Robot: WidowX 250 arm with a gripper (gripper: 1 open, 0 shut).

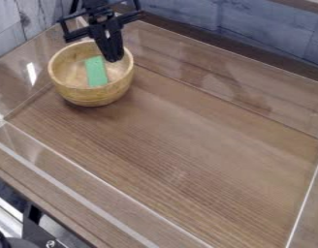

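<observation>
A wooden bowl (73,95) sits at the upper left of the table, with a light green block (96,72) lying inside it. The black gripper (112,54) hangs over the back part of the bowl, just behind and right of the block. It is shut, with nothing visible between its fingers.
The wooden table (201,155) is bare to the right and front of the bowl. Pale walls bound it at the back and left, and black cables lie at the lower left corner.
</observation>
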